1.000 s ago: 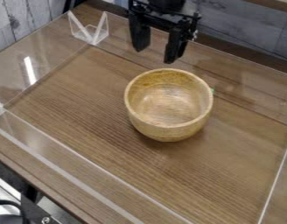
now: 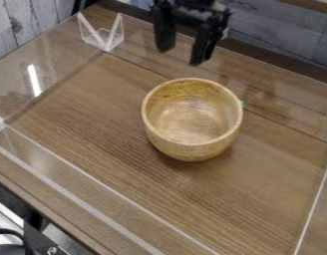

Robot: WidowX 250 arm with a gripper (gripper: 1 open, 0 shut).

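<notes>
My gripper (image 2: 185,40) is a dark, blurred shape at the top centre of the camera view, above and behind a round tan bowl (image 2: 191,139) that sits in the middle of the wooden table (image 2: 100,169). Despite the blur, the gripper is plainly open, with nothing between its fingers. The bowl looks empty.
A clear V-shaped plastic piece shows on the table at the upper left. A dark cable (image 2: 9,237) lies beyond the table's lower left edge. The table is clear left, right and in front of the bowl.
The gripper has risen toward the top of the view, away from the bowl, and is more blurred now. The bowl has not moved.
</notes>
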